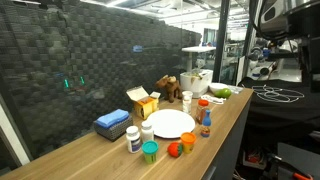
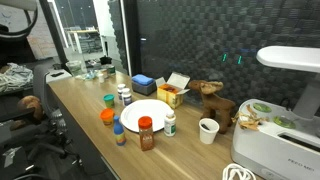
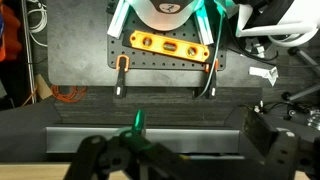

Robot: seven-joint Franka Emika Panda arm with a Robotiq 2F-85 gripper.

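Note:
In the wrist view my gripper stands open, its two dark fingers wide apart with nothing between them. Below it is the robot's own base area, well away from the tabletop objects. A white plate (image 1: pixel 171 124) lies on the wooden table. Around it are a red tomato-like ball (image 1: pixel 174 149), an orange cup (image 1: pixel 188 141), a green cup (image 1: pixel 150 148), white-lidded jars (image 1: pixel 133 138) and a blue bottle (image 2: pixel 119 129). A red-lidded jar (image 2: pixel 146 132) stands by the plate's edge.
A blue box (image 2: pixel 143 82), an open yellow carton (image 2: pixel 174 89), a brown toy animal (image 2: pixel 213 103) and a white mug (image 2: pixel 208 130) line the back. A white planter with a lamp arm (image 2: pixel 280 145) fills one end. Bare wood shows on the table (image 1: pixel 85 163) at the other end.

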